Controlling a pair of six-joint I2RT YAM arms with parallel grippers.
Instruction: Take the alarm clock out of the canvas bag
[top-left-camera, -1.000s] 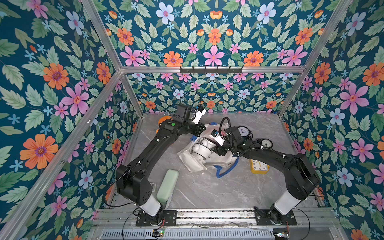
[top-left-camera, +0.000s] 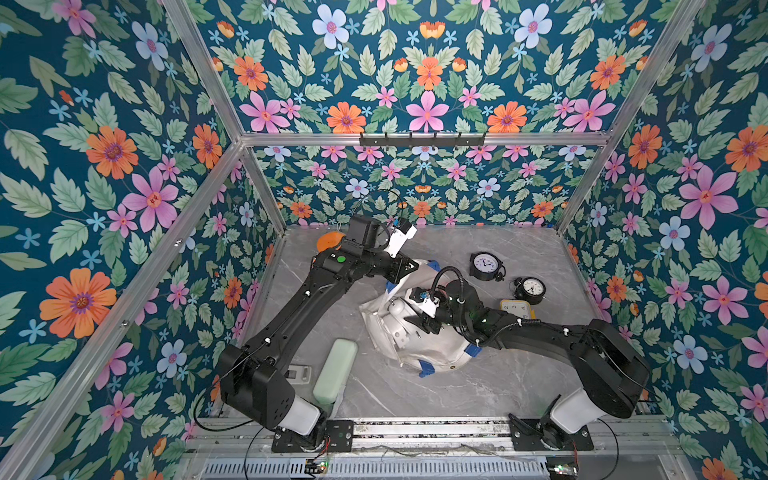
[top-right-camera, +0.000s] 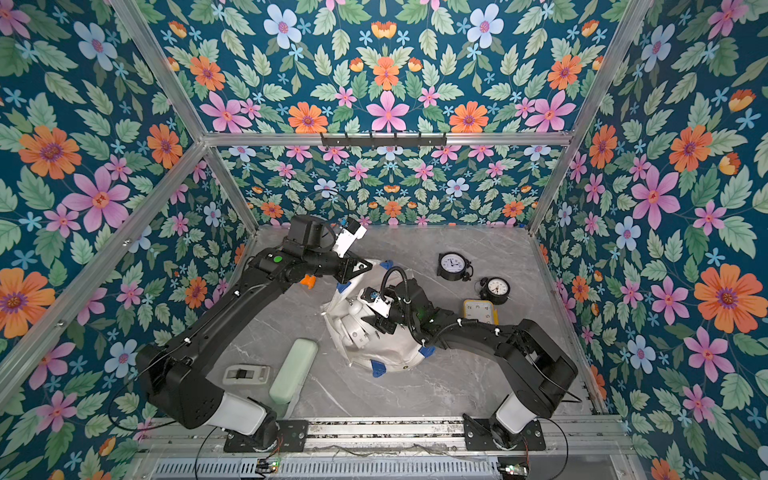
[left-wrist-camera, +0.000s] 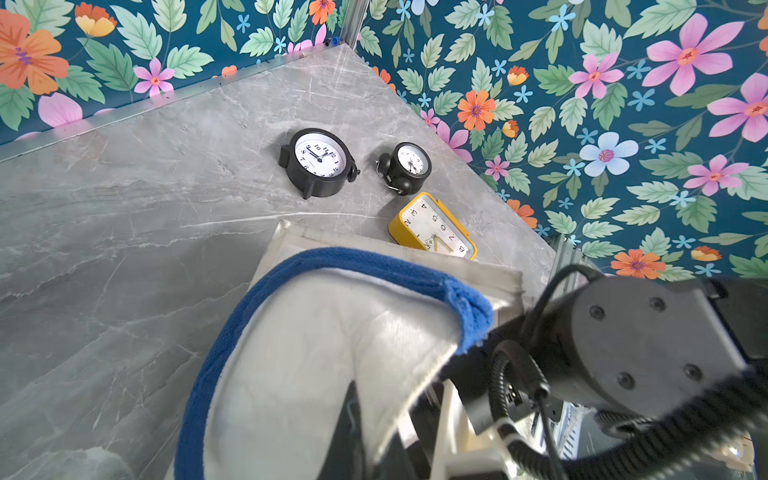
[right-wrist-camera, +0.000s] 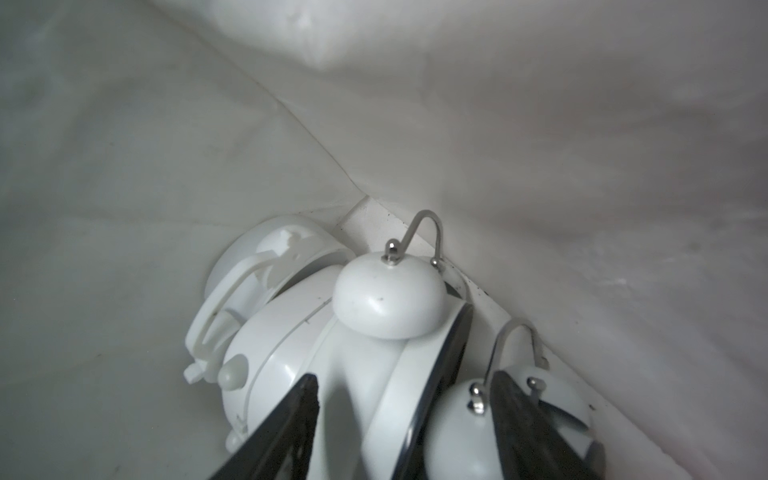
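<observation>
The cream canvas bag (top-left-camera: 380, 336) with blue trim lies mid-table, its opening showing white alarm clocks. My left gripper (top-left-camera: 400, 268) is at the bag's back rim; in the left wrist view its fingers are shut at the pale fabric beside the blue strap (left-wrist-camera: 336, 257). My right gripper is inside the bag, fingers apart over the white twin-bell clocks: one with a bell (right-wrist-camera: 384, 296) in the middle, another (right-wrist-camera: 460, 436) at the lower right, and a further white piece (right-wrist-camera: 256, 264) at left.
Two black clocks (top-left-camera: 485, 265) and a yellow clock (left-wrist-camera: 432, 228) stand right of the bag. A green case (top-left-camera: 336, 369) and a small grey object (top-right-camera: 245, 374) lie front left. An orange object (top-left-camera: 328, 240) is behind the left arm.
Both arms have shifted slightly toward the front, the right gripper lower in the top left view. The bag has moved and opened out toward the front.
</observation>
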